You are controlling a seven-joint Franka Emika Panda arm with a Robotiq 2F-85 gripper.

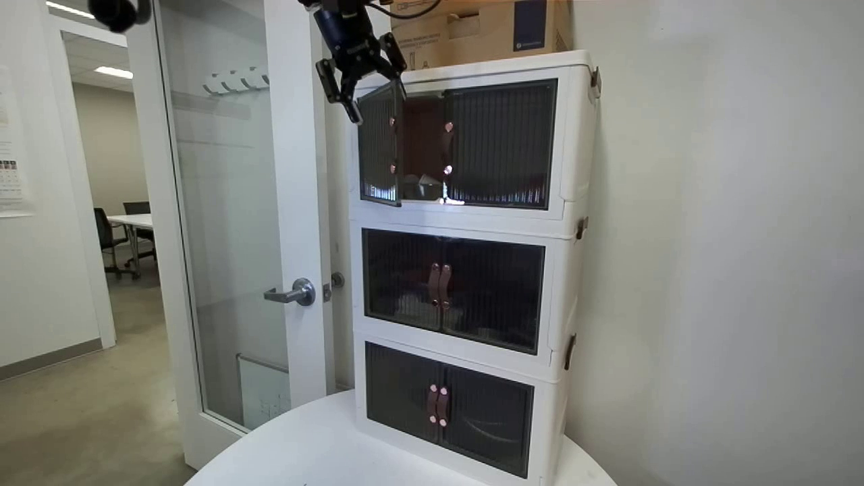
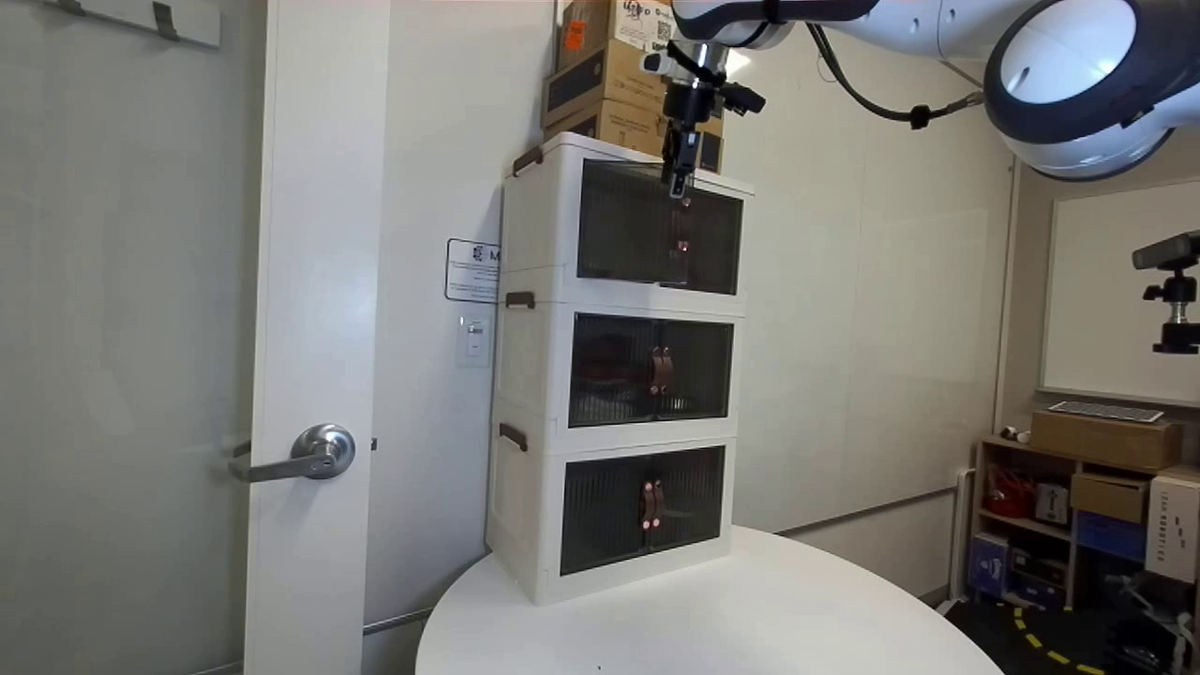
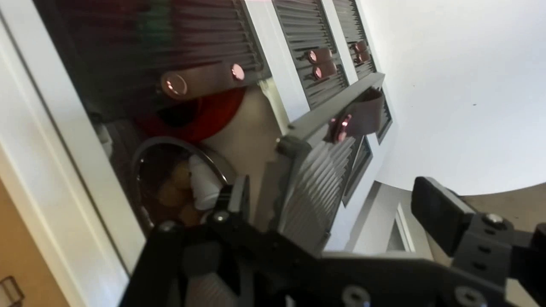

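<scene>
A white three-tier cabinet (image 1: 453, 219) with dark ribbed doors stands on a round table. Its top left door (image 1: 381, 146) is swung partly outward, while the top right door (image 1: 502, 146) is closed. My gripper (image 1: 376, 98) is open at the upper edge of the swung door. In the wrist view the fingers (image 3: 440, 215) stand wide apart, with the door (image 3: 317, 189) reaching between them; whether they touch it is unclear. Through the gap a clear round container (image 3: 179, 179) with a white object and a red item (image 3: 199, 117) show inside the top tier.
Cardboard boxes (image 2: 619, 90) sit on top of the cabinet. The middle doors (image 1: 453, 291) and bottom doors (image 1: 449, 405) are closed. A glass door with a lever handle (image 1: 293, 292) stands left of the cabinet. The front of the white table (image 2: 720, 619) is clear.
</scene>
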